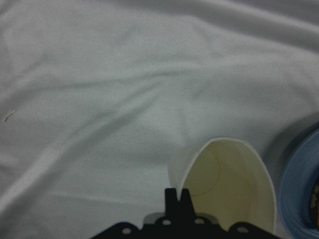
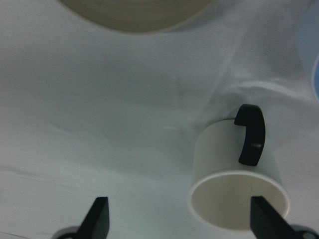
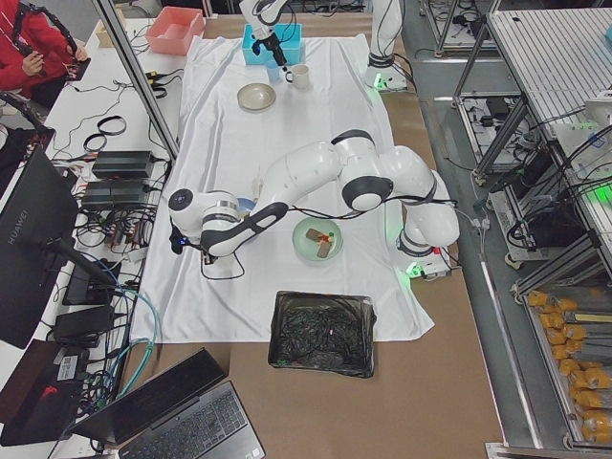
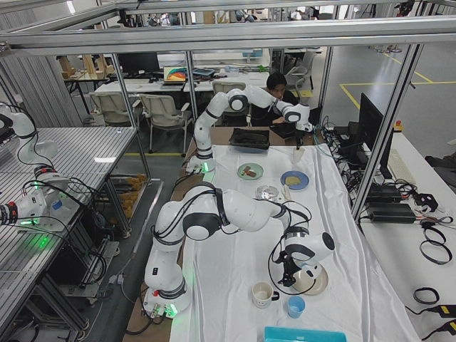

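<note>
My left gripper is shut on the rim of a white paper cup (image 1: 229,189), beside a blue dish (image 1: 299,179); in the right camera view the cup (image 4: 298,153) is partly under the arm. My right gripper is open above a white mug (image 2: 217,149) with a dark handle, nothing visible between its fingers. A light blue cup (image 2: 306,50) is beside the mug, and a beige plate (image 2: 134,22) lies beyond it.
A green plate (image 3: 306,249) with food, a blue plate (image 4: 285,182), a black lined tray (image 3: 320,368) and a blue bin (image 3: 253,53) share the white cloth area. Clear cloth lies between the mug and the middle dishes.
</note>
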